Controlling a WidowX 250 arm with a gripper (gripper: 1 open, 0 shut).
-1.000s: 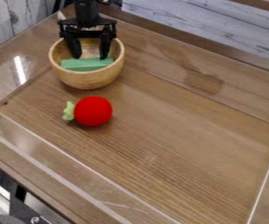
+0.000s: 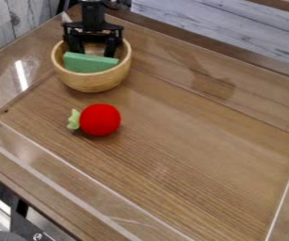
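Note:
A wooden bowl (image 2: 90, 79) sits at the upper left of the table, holding a green block (image 2: 88, 63). My black gripper (image 2: 94, 43) reaches down from the top edge into the back of the bowl, just behind the block; it looks open, its fingers partly hidden by the bowl's contents and dark against each other. A red round object with a green top, like a strawberry or tomato (image 2: 99, 120), lies in front of the bowl.
The wooden table (image 2: 197, 141) is clear across the right and front. A pale wall or edge runs along the left side, close to the bowl.
The gripper has shifted slightly up and back within the bowl, and the green block sits a little differently. The red object has not moved.

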